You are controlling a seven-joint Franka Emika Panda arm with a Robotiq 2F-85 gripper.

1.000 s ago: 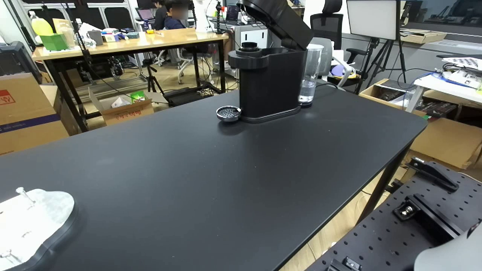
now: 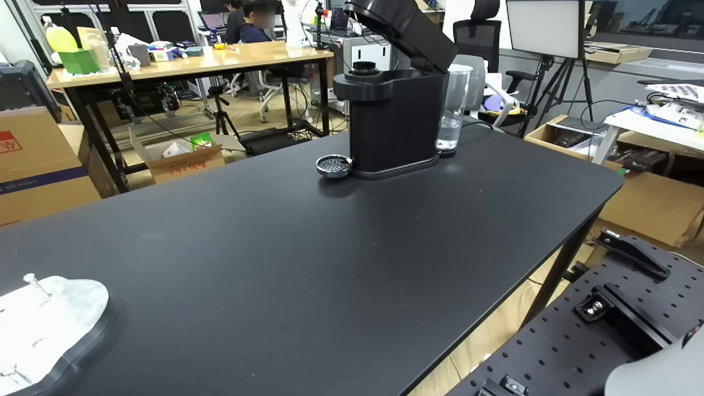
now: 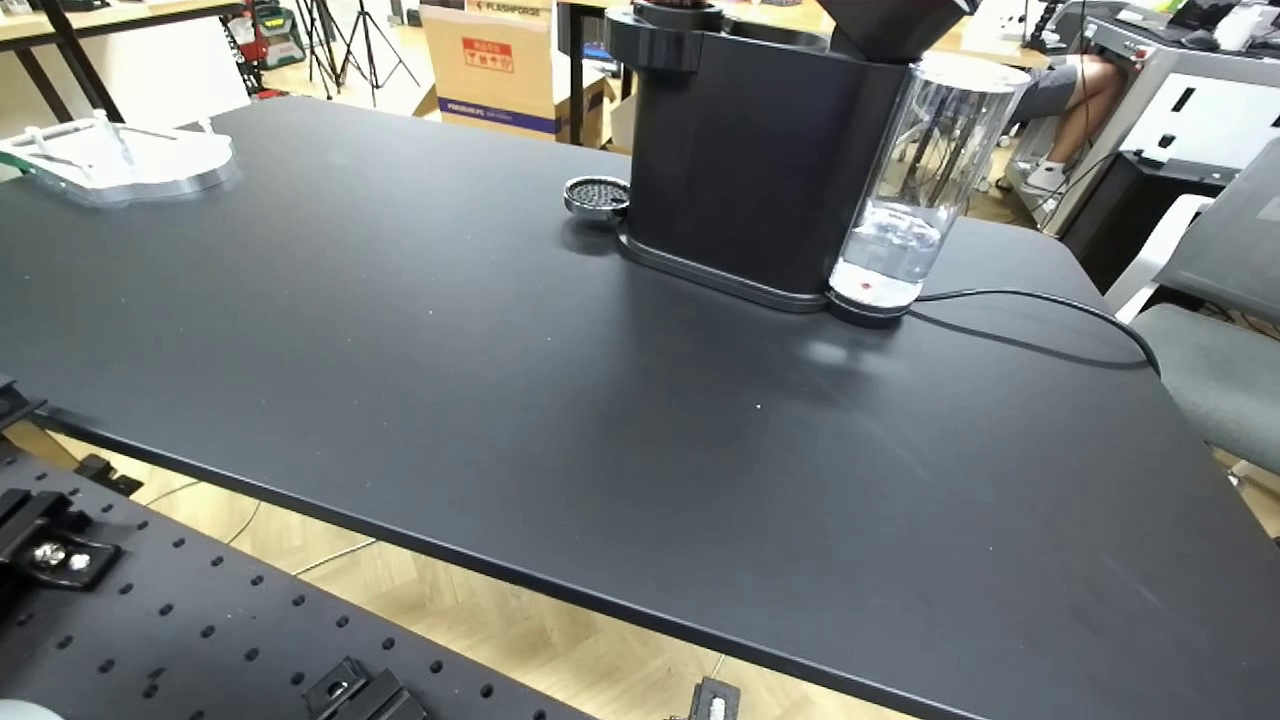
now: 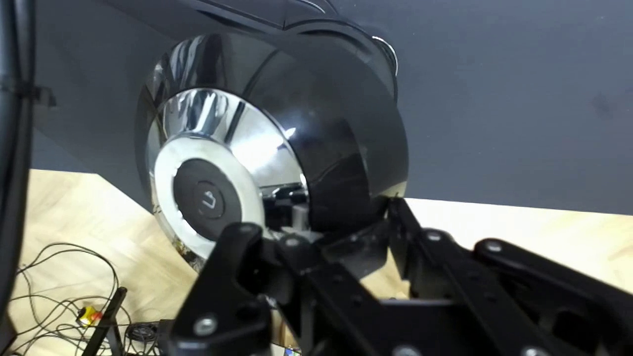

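Note:
A black coffee machine [image 2: 396,122] stands at the back of the table, its lid [image 2: 412,33] tilted up. A round metal drip grille [image 2: 334,166] sits at its foot, and a clear water tank [image 3: 912,192] with some water is at its rear. In the wrist view the glossy dark lid [image 4: 332,118], with a chrome ring and a round button [image 4: 208,200], fills the upper middle. My gripper is at the lid's lower edge with its fingers apart. A dark part lies between them; whether they touch the lid I cannot tell. Neither exterior view shows the gripper.
A white tray-like stand [image 3: 132,156] with short pegs is at the table's other end. Most of the dark tabletop [image 2: 264,264] is bare. A black cable [image 3: 1056,306] runs from the machine off the table. A perforated board [image 2: 561,350] adjoins the front.

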